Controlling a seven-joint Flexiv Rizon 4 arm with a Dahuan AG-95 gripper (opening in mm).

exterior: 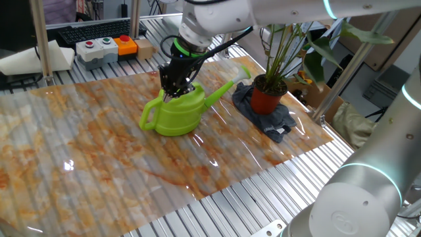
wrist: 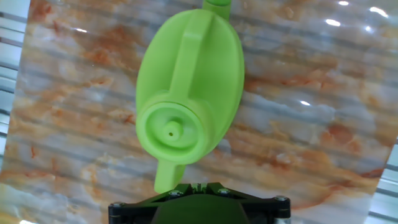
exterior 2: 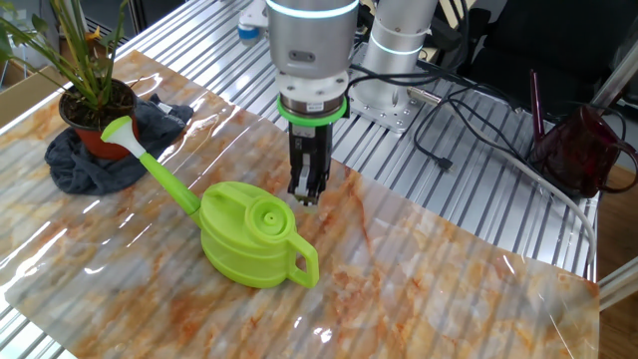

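Observation:
A bright green watering can [exterior: 181, 117] stands upright on the marbled sheet. In exterior view 2 its spout points to the far left and its handle [exterior 2: 304, 264] to the front right. My gripper [exterior 2: 307, 197] hangs fingers down, above the sheet, beside the can on the robot's side and apart from it. The wrist view has the can's round cap and top ahead of my gripper, and the handle's end close to the fingertips. My fingertips appear together, nothing visible between them.
A potted plant [exterior: 265, 99] stands on a dark cloth [exterior: 279, 122] near the spout. A dark red watering can [exterior 2: 583, 150] is off the sheet at the right. Button boxes [exterior: 99, 51] lie along the far edge. Much of the marbled sheet [exterior: 72, 138] is clear.

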